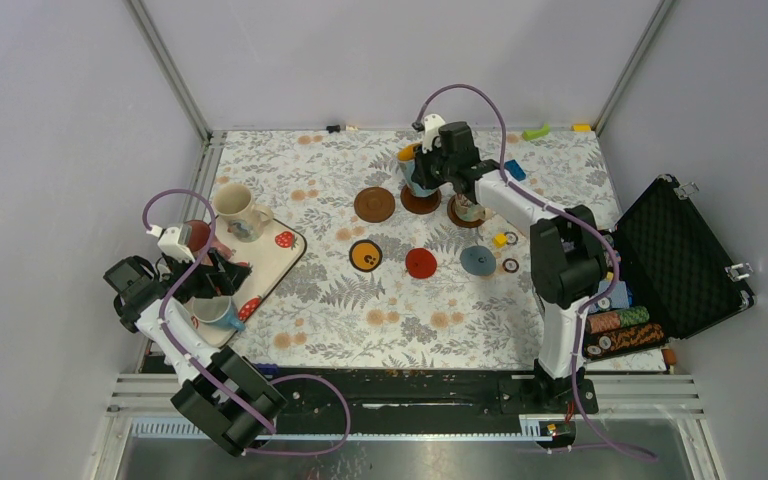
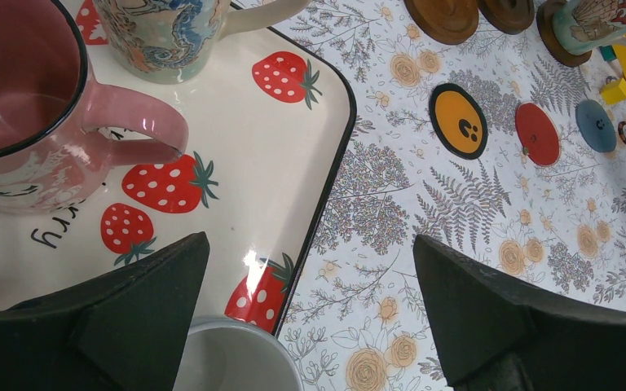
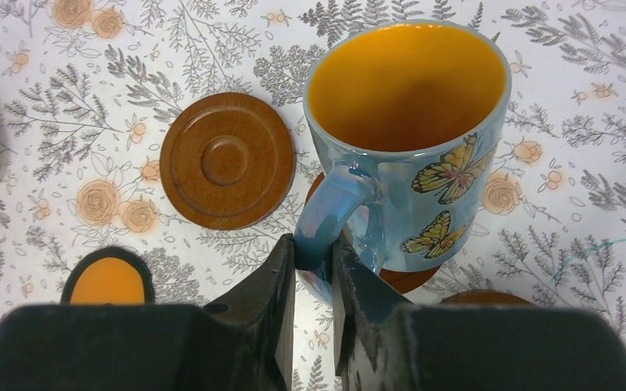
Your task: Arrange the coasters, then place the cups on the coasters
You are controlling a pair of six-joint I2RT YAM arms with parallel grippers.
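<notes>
A light blue cup (image 3: 424, 191) with butterflies and a yellow inside appears over the back part of the middle brown coaster (image 1: 421, 203). In the right wrist view it leans a little, and that coaster (image 3: 407, 279) shows only partly beneath it; whether its base touches cannot be told. My right gripper has the cup's handle between its fingers, one on either side. Over the tray at the left stands my left gripper, open and empty, near a pink mug (image 2: 37, 122) and a pale cup (image 2: 236, 358).
A bare brown coaster (image 1: 374, 204) lies just left of the cup. To its right a patterned mug (image 1: 469, 207) sits on another coaster. Yellow (image 1: 365, 255), red (image 1: 421, 263) and grey-blue (image 1: 478, 261) coasters lie in front. The near table is clear.
</notes>
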